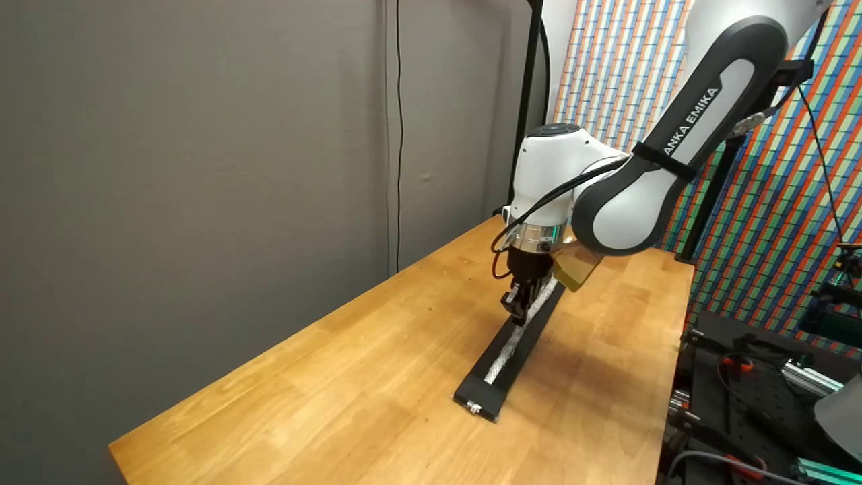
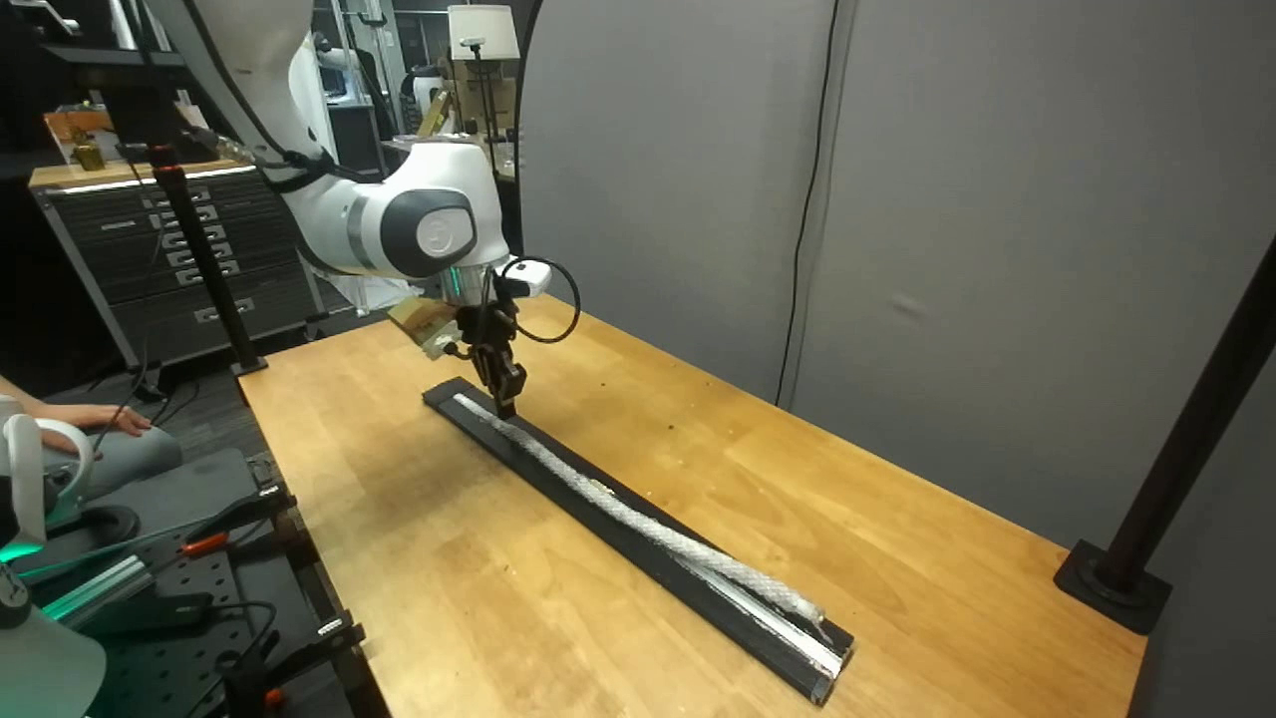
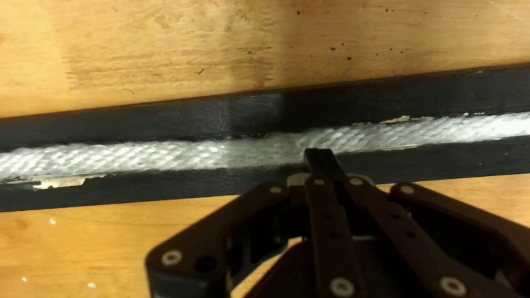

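A long black channel (image 2: 550, 481) lies across the wooden table, with a white braided rope (image 2: 594, 493) along its groove. At the end far from the arm in exterior view 2, the rope lies off to one side, and bare light groove (image 2: 766, 614) shows beside it. My gripper is shut, its fingertips together at the rope's lower edge in the wrist view. Nothing shows between them. Whether the tips touch the rope or hover just over it, I cannot tell. In exterior view 1 the gripper (image 1: 518, 322) points straight down over the channel (image 1: 479, 395).
The wooden table (image 1: 363, 380) is clear on both sides of the channel. A grey partition (image 1: 242, 162) runs along one long side. A black post (image 2: 1136, 515) stands at a corner. A seated person's arm (image 2: 84, 414) is beyond the table's edge.
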